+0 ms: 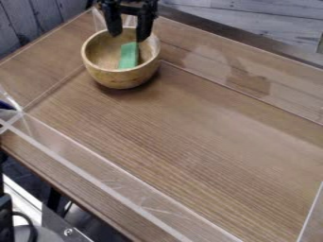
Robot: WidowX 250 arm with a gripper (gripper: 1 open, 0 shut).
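Observation:
A round wooden bowl (121,75) sits on the wooden table toward the upper left, with a green block (128,57) standing or lying inside it. My dark gripper (127,34) is at the top of the view over the back of the bowl, open, its two fingers apart on either side above the green block. Whether the fingertips are below the rim is hard to tell.
The table (190,151) is clear across the middle and right. A clear strip runs along the lower left edge, with dark objects beyond it. Pale boards form the back at upper right.

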